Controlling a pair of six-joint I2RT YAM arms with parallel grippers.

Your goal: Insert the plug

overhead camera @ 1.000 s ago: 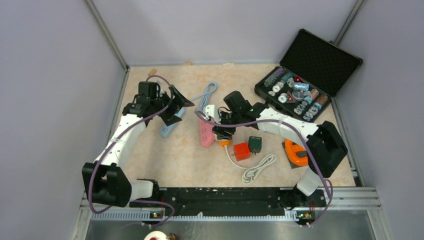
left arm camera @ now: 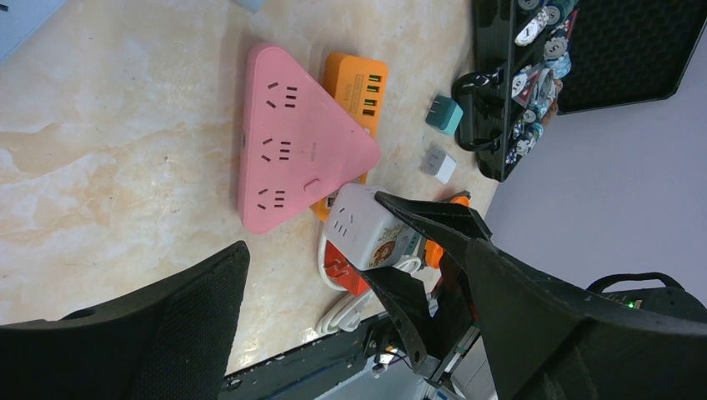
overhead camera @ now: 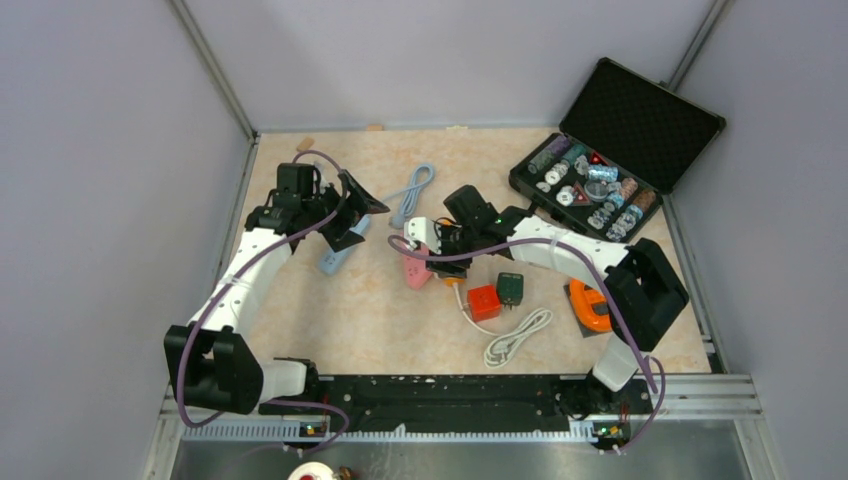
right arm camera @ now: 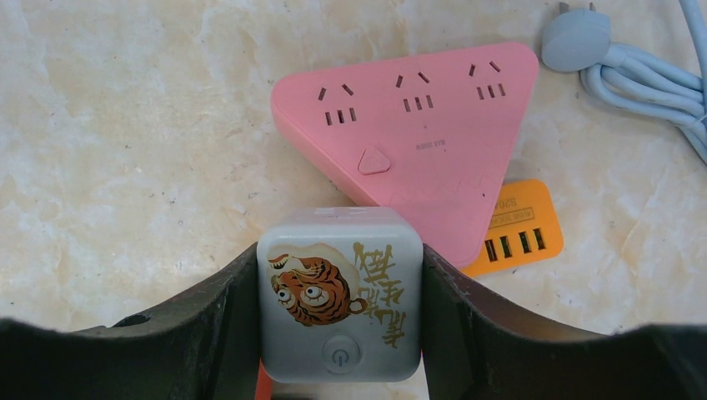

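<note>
A white cube plug adapter with a tiger print [right arm camera: 340, 292] sits between the fingers of my right gripper, just beside the pink triangular power strip [left arm camera: 293, 142], over the end of an orange USB strip [left arm camera: 354, 83]. Whether its underside touches anything is hidden. My left gripper [overhead camera: 358, 210] hangs open over the left side of the table, above a pale blue strip [overhead camera: 338, 258], with nothing between its fingers.
A red adapter [overhead camera: 484, 302], a green adapter [overhead camera: 509, 288] and a coiled white cable [overhead camera: 510, 340] lie right of centre. An open case of chips [overhead camera: 580, 190] fills the back right; an orange object [overhead camera: 590, 315] lies at the right. The front left is clear.
The right arm and its gripper have shifted slightly over the pink strip's right side. The left arm has not moved.
</note>
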